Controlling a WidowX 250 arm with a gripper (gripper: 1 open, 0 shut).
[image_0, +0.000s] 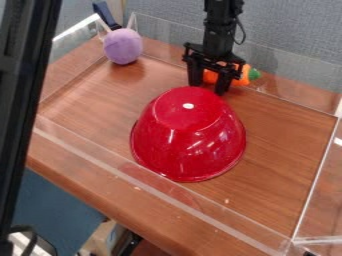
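The black gripper (209, 68) reaches down from the top centre to an orange object with a green end (238, 77), like a toy carrot, near the back wall of the tray. Its fingers sit over and around the orange object's left part; whether they grip it is unclear. A red upturned bowl (189, 135) lies in the centre, in front of the gripper.
A pale purple round object (122, 47) with a dark blue part sits at the back left. Clear low walls (309, 190) enclose the wooden surface (100, 130), which is free at left and right of the bowl.
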